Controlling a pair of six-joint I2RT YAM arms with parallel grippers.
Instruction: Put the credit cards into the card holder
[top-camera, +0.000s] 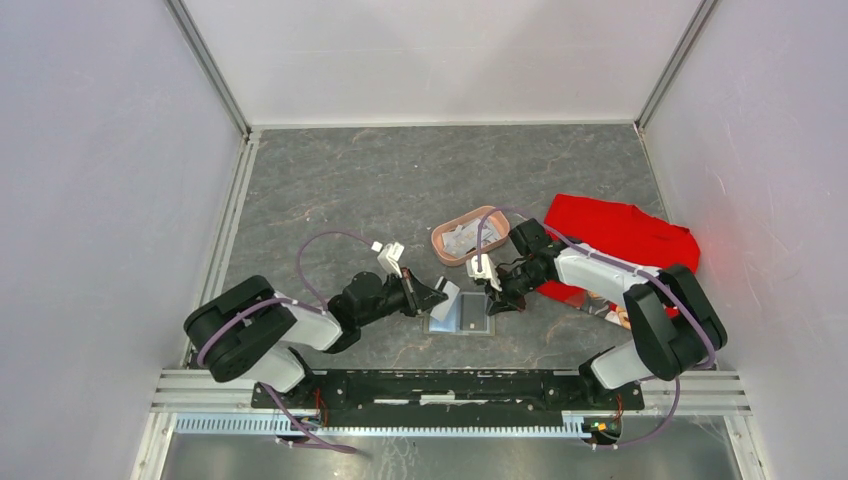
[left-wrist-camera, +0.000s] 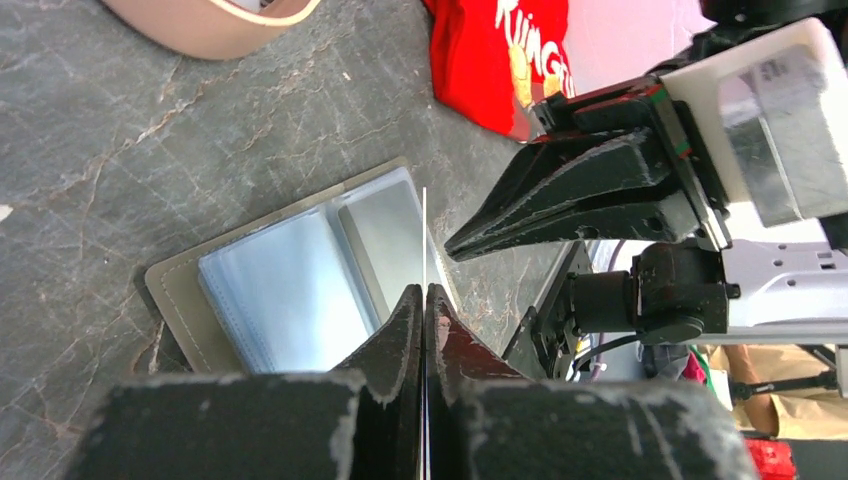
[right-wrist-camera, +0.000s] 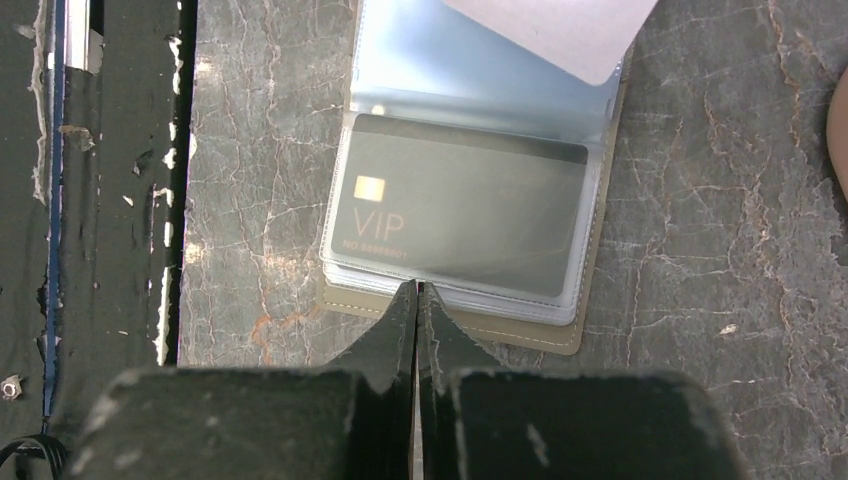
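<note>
The card holder (right-wrist-camera: 560, 340) lies open on the table. A dark VIP card (right-wrist-camera: 460, 210) shows under the clear sleeve of one half, while the light blue half (left-wrist-camera: 290, 290) shows no card. My left gripper (top-camera: 444, 294) is shut on a pale card (right-wrist-camera: 570, 25), which hangs over the blue half in the top view. From the left wrist, that card appears edge-on as a thin line between the fingertips. At the outer edge of the VIP half is my right gripper, shut, nothing visible between its fingers; contact with the holder is unclear.
Behind the holder, a pink basket (top-camera: 437, 243) contains several cards. Red cloth or bag (top-camera: 610, 222) covers the table at right. Bare table lies at the back and left. The black front rail (top-camera: 450, 385) runs close to the holder.
</note>
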